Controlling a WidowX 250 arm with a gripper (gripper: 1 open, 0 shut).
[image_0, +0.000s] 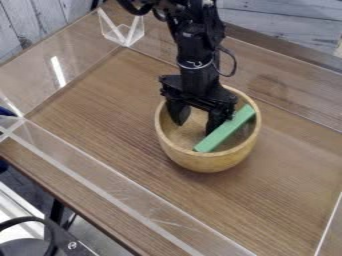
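Observation:
A wooden bowl (201, 158) stands on the brown table, holding a green elongated block (225, 130) that leans diagonally along its right side. My black gripper (201, 112) reaches down from above over the bowl, its fingers spread open at the bowl's back and inside rim. Whether anything dark lies between or under the fingers is hard to tell.
The table (94, 120) is mostly clear around the bowl. A clear plastic object (120, 28) sits at the back left. Dark cables and hardware lie at the lower-left edge.

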